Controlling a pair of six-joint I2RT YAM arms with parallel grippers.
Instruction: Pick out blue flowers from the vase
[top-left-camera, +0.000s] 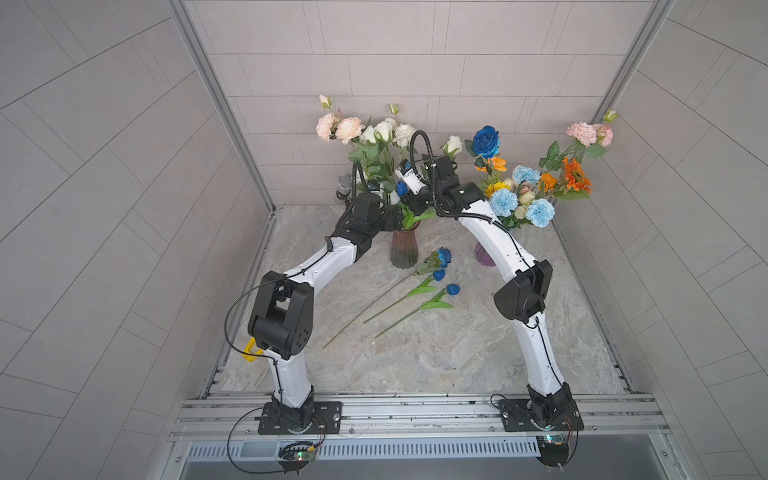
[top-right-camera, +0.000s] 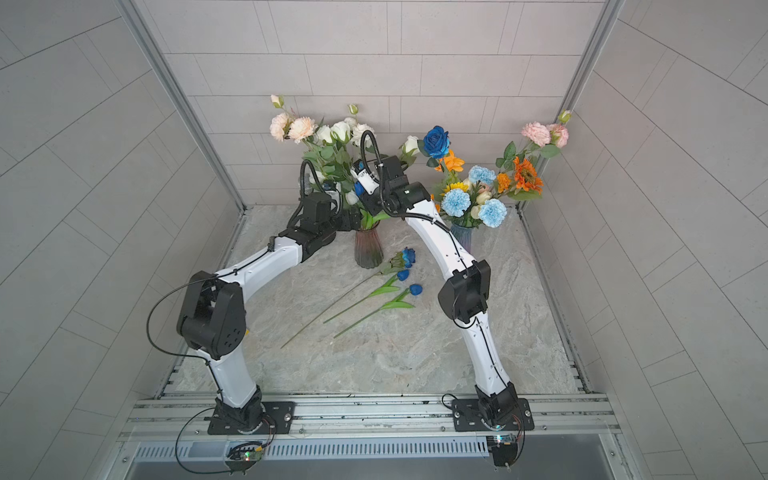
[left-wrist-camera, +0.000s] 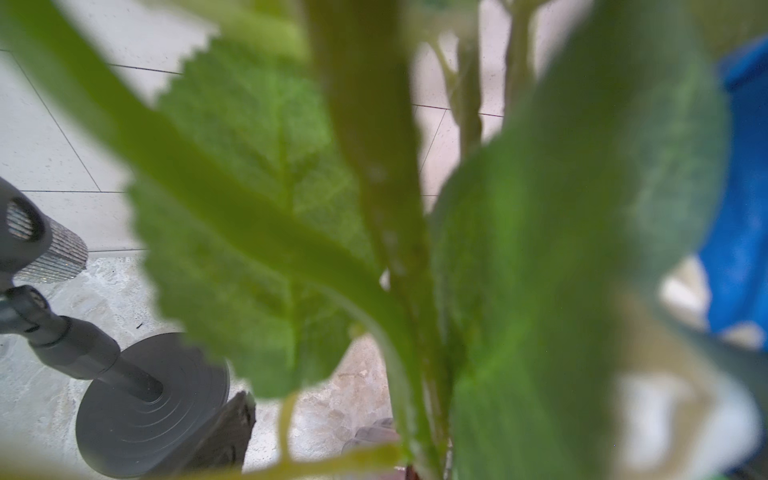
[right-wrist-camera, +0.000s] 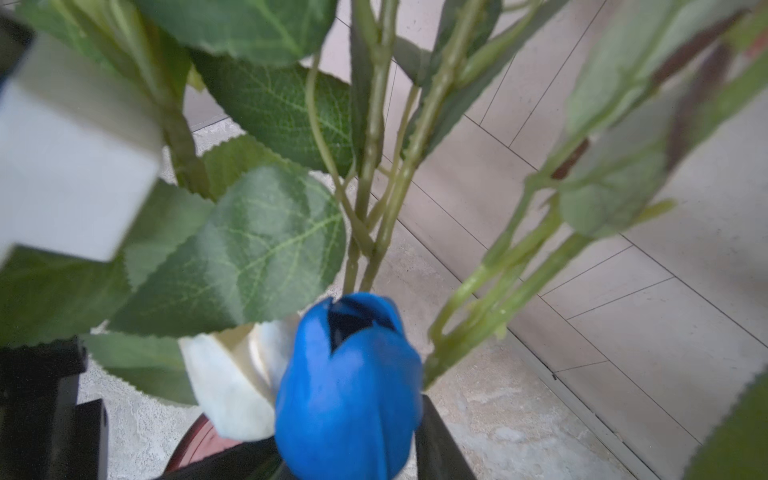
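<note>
The brown ribbed vase (top-left-camera: 404, 249) holds white and peach flowers and a blue tulip (right-wrist-camera: 348, 392). In the right wrist view this tulip is close, in front of dark fingers (right-wrist-camera: 445, 448) spread either side of it; it hides their tips. My right gripper (top-left-camera: 411, 200) is at the tulip above the vase mouth, part open, its hold on the stem not visible. My left gripper (top-left-camera: 395, 217) stands open at the vase's left; green stems and leaves fill its wrist view, with one finger (left-wrist-camera: 212, 440) showing. Several blue flowers (top-left-camera: 453, 289) lie on the table in front.
A white flower (right-wrist-camera: 228, 384) touches or nearly touches the tulip. To the right, a second vase (top-left-camera: 484, 254) carries a blue rose (top-left-camera: 485, 141), light-blue (top-left-camera: 540, 212) and orange blooms. A grey stand (left-wrist-camera: 152, 408) is behind on the left. The front right of the table is clear.
</note>
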